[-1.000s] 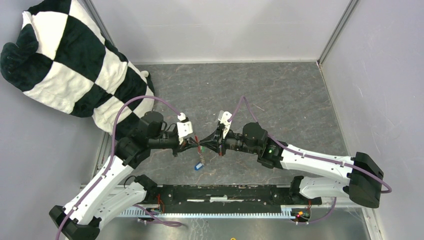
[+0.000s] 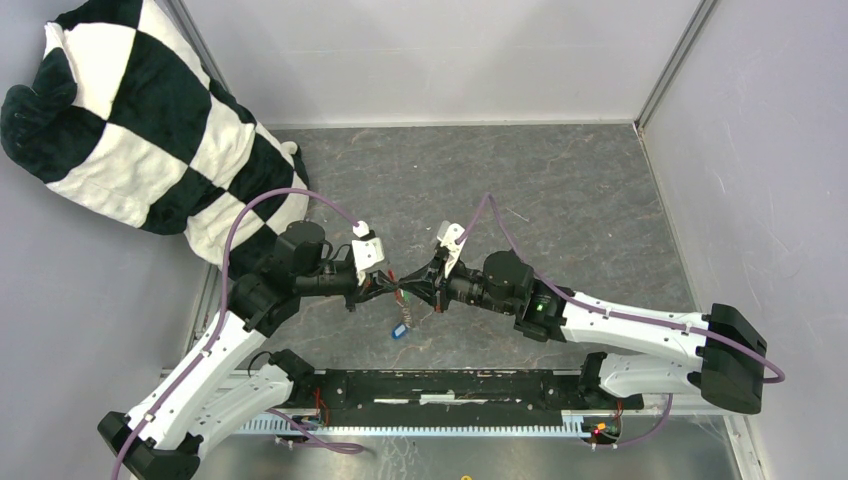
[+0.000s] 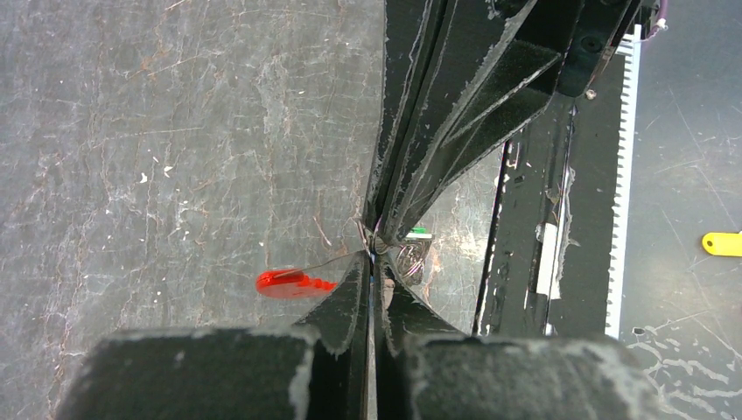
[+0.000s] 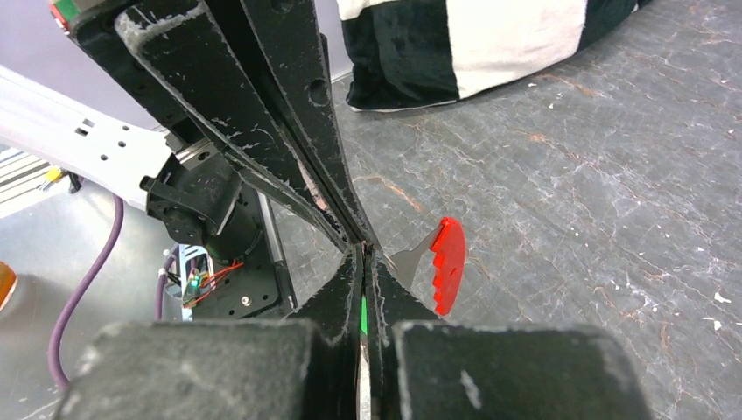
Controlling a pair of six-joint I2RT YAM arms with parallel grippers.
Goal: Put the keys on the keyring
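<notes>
My left gripper point(image 2: 390, 284) and my right gripper point(image 2: 404, 287) meet tip to tip above the table. In the left wrist view the left fingers point(image 3: 352, 297) are shut. A small pinkish bit shows between them in the right wrist view, too little to name. My right fingers point(image 4: 335, 293) are shut too, with nothing clear between them. A red-handled key point(image 4: 449, 262) points its blade into the meeting tips; it also appears as a red key point(image 3: 289, 283) from the left. Below hangs the coiled keyring cord point(image 2: 406, 315) with a blue tag point(image 2: 400, 331). A green piece point(image 3: 420, 233) is mostly hidden.
A black-and-white checkered cushion point(image 2: 165, 120) fills the back left. The grey table point(image 2: 520, 165) is clear behind the arms. A dark rail point(image 2: 450, 398) runs along the front edge, and a yellow item point(image 3: 722, 244) lies beyond it.
The blue tag and coil have swung slightly to the right. My left arm has shifted a tiny amount; the right arm looks still.
</notes>
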